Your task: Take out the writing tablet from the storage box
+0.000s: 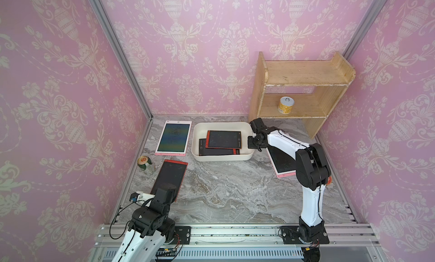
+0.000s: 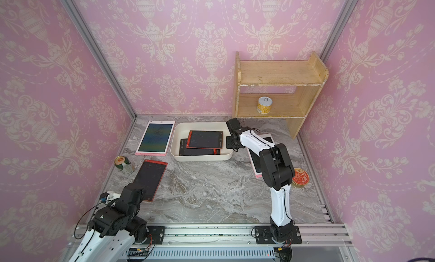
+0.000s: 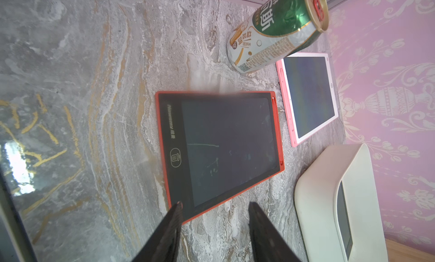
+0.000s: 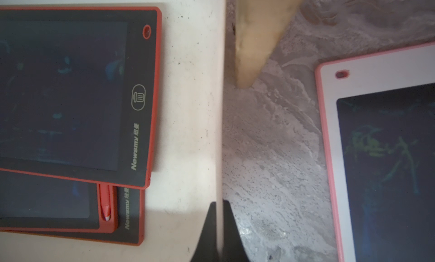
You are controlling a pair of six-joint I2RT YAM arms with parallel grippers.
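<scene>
The cream storage box (image 1: pixel 197 157) stands at the back centre with three red-edged black tablets inside, an upper tablet (image 1: pixel 223 139) overlapping two lower tablets (image 1: pixel 208 151). Another red-edged writing tablet (image 3: pixel 231 144) lies flat on the table outside the box, at left. My left gripper is open above this tablet's near end, its fingers apart with nothing visible held between them. On the box's right wall, my right gripper is shut on the thin rim, which runs between its two fingers.
A pink-edged tablet (image 1: pixel 174 137) lies at back left, near a green can (image 1: pixel 144 162). Another pink-edged tablet (image 4: pixel 385 148) is right of the box, partly under my right arm. A wooden shelf (image 1: pixel 308 78) with a yellow can (image 1: pixel 286 105) stands behind. Front centre is clear.
</scene>
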